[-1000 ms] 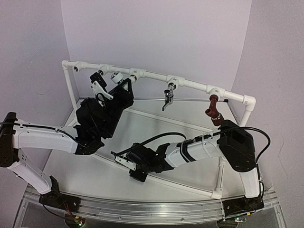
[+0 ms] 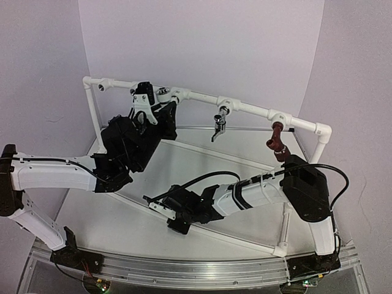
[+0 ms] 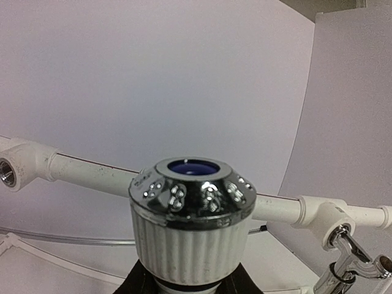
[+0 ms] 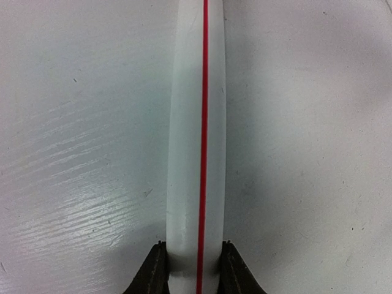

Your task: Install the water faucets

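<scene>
In the left wrist view, a white ribbed fitting with a chrome top stands upright, clasped at its base by my left gripper. The top view puts that fitting close to the middle tee of the upper white pipe; whether they join is hidden. A chrome faucet hangs from the tee to the right. Further right, a dark red faucet is fitted. Low on the frame, my right gripper has its fingers against both sides of a white, red-striped pipe.
An open tee socket lies at the upper pipe's left end. The second tee is mostly covered by the left gripper. The right forearm crosses the frame's lower right. Pale walls enclose the back and sides.
The left gripper has turned and shifted slightly up and right, carrying the fitting's top rightward until it overlaps the upper pipe near the middle tee. My right arm has stayed still.
</scene>
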